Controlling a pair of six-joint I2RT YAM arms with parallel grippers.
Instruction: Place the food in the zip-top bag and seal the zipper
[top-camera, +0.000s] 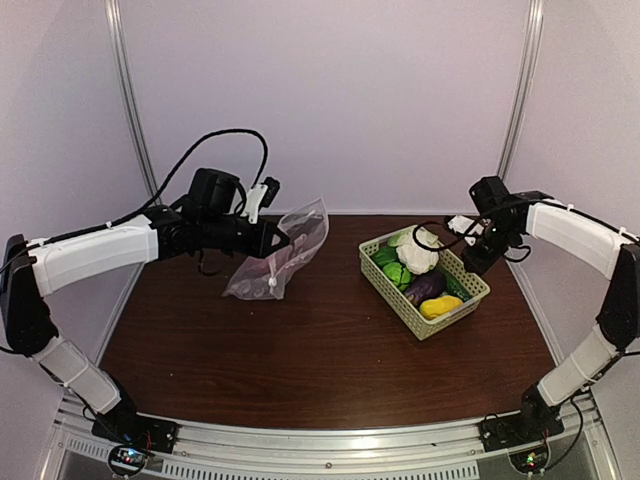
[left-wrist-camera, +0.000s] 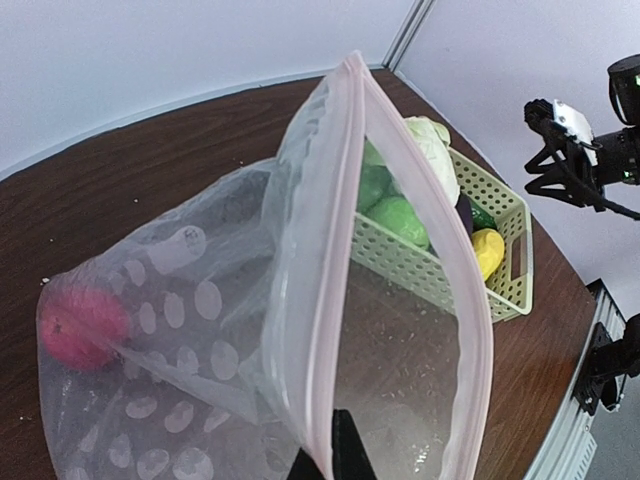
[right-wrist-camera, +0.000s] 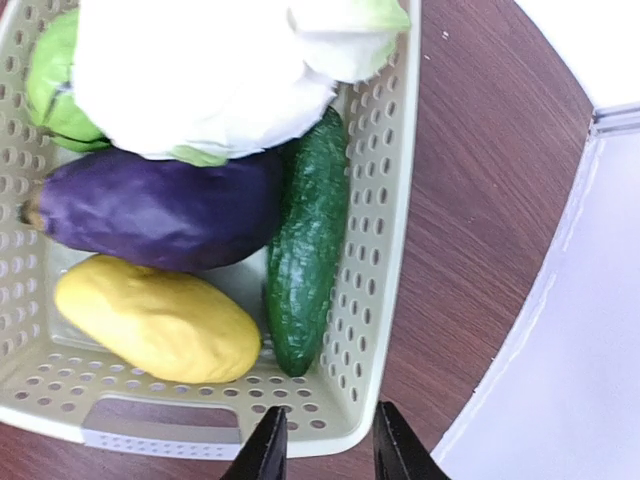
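Note:
My left gripper (top-camera: 275, 240) is shut on the rim of the clear zip bag (top-camera: 270, 280), which stands slanted with its mouth gaping in the left wrist view; a red round food (left-wrist-camera: 85, 325) lies inside. My right gripper is raised over the right end of the basket (top-camera: 410, 320), part open, with nothing between its fingers. The basket holds a cauliflower (right-wrist-camera: 200, 70), green vegetables (top-camera: 397, 273), an eggplant (right-wrist-camera: 160, 205), a yellow food (right-wrist-camera: 160, 320) and a cucumber (right-wrist-camera: 305, 250).
The dark wooden table (top-camera: 300, 370) is clear in the middle and front. Pale walls (top-camera: 320, 110) enclose the back and both sides, close to the right of the basket.

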